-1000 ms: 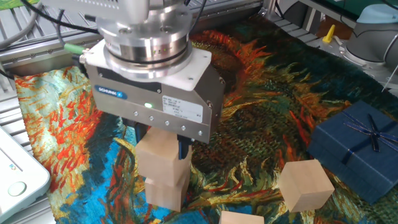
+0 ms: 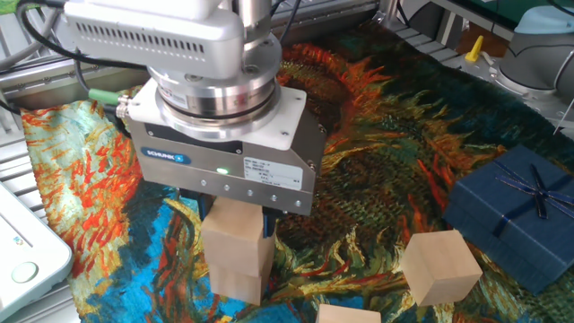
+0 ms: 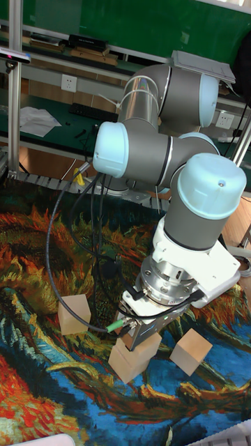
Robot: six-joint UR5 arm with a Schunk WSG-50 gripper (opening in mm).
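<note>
A pale wooden block (image 2: 233, 231) sits between the fingers of my gripper (image 2: 230, 220), which looks shut on it. The dark right finger (image 2: 268, 222) lies along the block's right side, and the left one is partly behind it. Directly beneath is a second wooden block (image 2: 235, 283), nearly in line with the upper one; no clear gap shows between them. In exterior view 3 the upper block (image 3: 138, 345) again appears over the lower block (image 3: 127, 368), with the gripper housing covering the fingers.
To the right lies a loose wooden block (image 2: 441, 267), and another wooden block (image 2: 348, 314) is cut off at the bottom edge. A blue ribboned box (image 2: 516, 211) stands farther right, a white device (image 2: 27, 256) at left. Patterned cloth (image 2: 377, 170) lies bare between.
The gripper and upper block have shifted slightly right and lower, bringing that block more nearly in line with the one below. The lower and loose blocks look unmoved.
</note>
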